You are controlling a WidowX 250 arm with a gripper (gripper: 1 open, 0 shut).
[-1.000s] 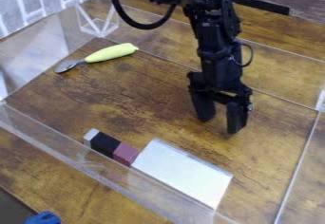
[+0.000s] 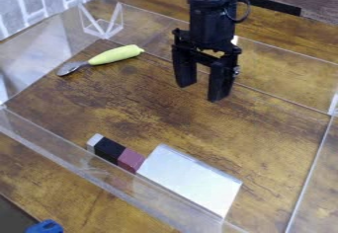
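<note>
My black gripper point(image 2: 205, 79) hangs over the upper middle of the wooden board, its two fingers apart and open, with nothing seen held between them. Left of it lies a metal spoon with a pale yellow handle. A small white object point(image 2: 231, 42) is partly hidden behind the arm.
A cleaver with a white blade point(image 2: 188, 183) and a black-and-maroon handle lies at the front. A clear plastic wall runs along the tray's edges. A blue object point(image 2: 43, 226) is at the bottom-left corner. The middle and right of the board are clear.
My gripper has moved up the view, away from the front of the board, and slightly left. The objects on the board appear unmoved; a white object now shows behind the arm.
</note>
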